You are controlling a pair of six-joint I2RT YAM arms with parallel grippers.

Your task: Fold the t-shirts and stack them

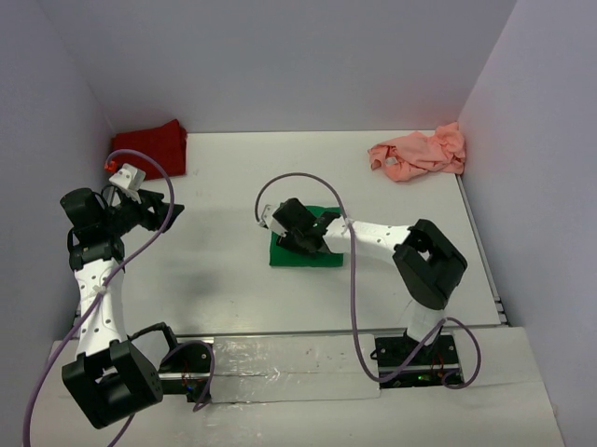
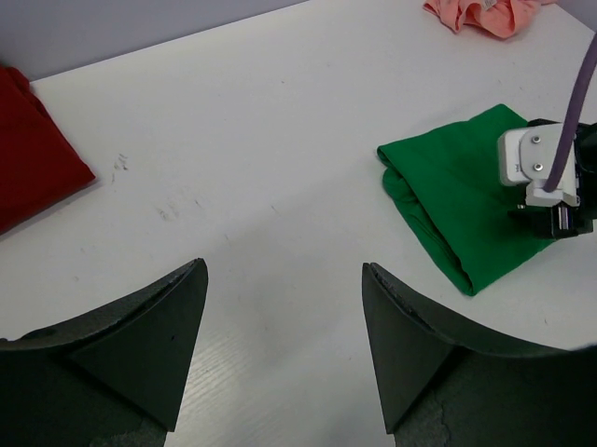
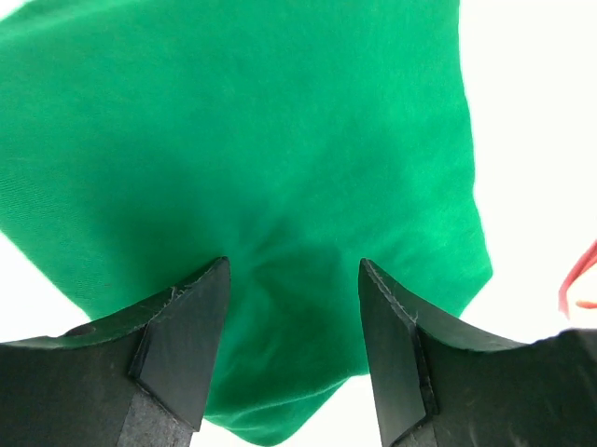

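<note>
A folded green shirt (image 1: 308,258) (image 2: 466,186) (image 3: 242,140) lies mid-table. My right gripper (image 1: 289,240) is open, its fingers directly over the green cloth. A folded red shirt (image 1: 149,149) (image 2: 33,149) lies at the back left corner. A crumpled pink shirt (image 1: 415,154) (image 2: 480,14) lies at the back right. My left gripper (image 1: 168,214) hangs open over the table's left side, apart from the shirts, with nothing between its fingers.
Grey walls (image 1: 280,65) bound the table (image 1: 215,289) on the back and sides. The table is clear between the red and green shirts and across the front. Purple cables loop from both arms.
</note>
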